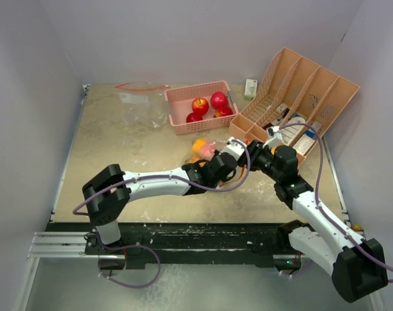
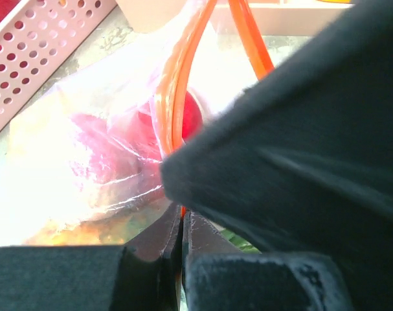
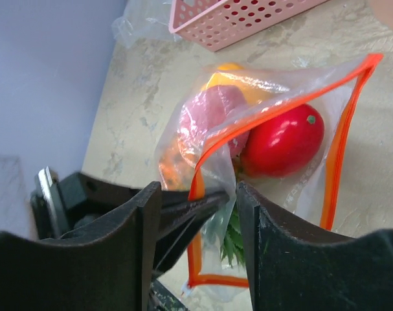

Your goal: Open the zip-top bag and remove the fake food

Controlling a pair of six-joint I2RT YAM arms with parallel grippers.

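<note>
The clear zip top bag (image 3: 183, 129) with orange zip lips lies open at the table's centre. Inside show a red tomato-like food (image 3: 280, 144), pink and orange-yellow pieces and green leaves. My left gripper is shut on the near orange-edged lip of the bag, seen between its fingertips. My right gripper stands open above the bag's mouth, close beside the left one; its body fills the right of the left wrist view.
A pink basket (image 1: 182, 97) with red fruit stands behind the bag. A tan divider organizer (image 1: 335, 94) is at back right, an empty bag (image 1: 141, 107) at back left. Table at left is clear.
</note>
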